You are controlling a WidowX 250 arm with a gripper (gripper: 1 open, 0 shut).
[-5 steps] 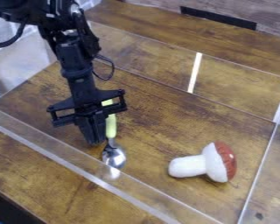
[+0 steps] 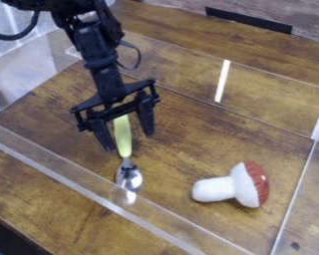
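Observation:
My black gripper [image 2: 115,118] stands open over the yellow-green handle of a spoon [image 2: 124,144], its two fingers on either side near the handle's upper end. The spoon's metal bowl [image 2: 129,177] lies toward the front on the wooden table [image 2: 189,90]. Whether the fingers touch the handle is not clear.
A white toy mushroom with a red cap [image 2: 233,187] lies at the right front. A white strip [image 2: 222,81] lies at the back right. The middle and back of the table are mostly clear.
The gripper has moved up and back from low over the spoon, and its fingers now appear more widely spread. More of the yellow-green handle shows.

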